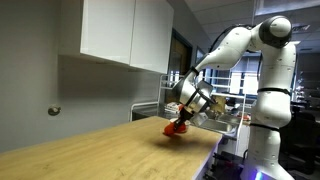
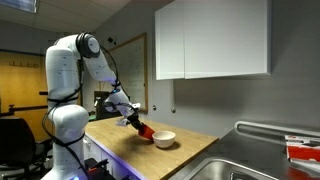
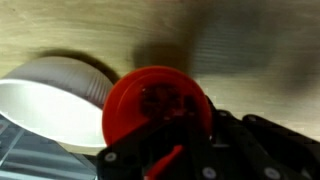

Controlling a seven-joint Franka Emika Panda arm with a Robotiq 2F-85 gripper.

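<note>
My gripper is shut on a red cup [image 3: 122, 112], whose open mouth faces the camera in the wrist view. Dark patches show inside it; whether they are contents or shadow I cannot tell. A white bowl [image 3: 62, 100] with a ribbed outside stands close beside the cup, on the left in that view. In exterior view 2 the cup [image 2: 147, 131] hangs low and tilted over the table, near the bowl [image 2: 167, 138]. Exterior view 1 has the cup [image 1: 174, 128] under the gripper, with the bowl largely hidden behind it and the arm.
The wooden table [image 1: 95, 145] is broadly clear. A sink [image 2: 238, 171] lies beyond the bowl's side of the table, and a red-and-white box lies at the far right. White cabinets [image 1: 125, 35] hang overhead.
</note>
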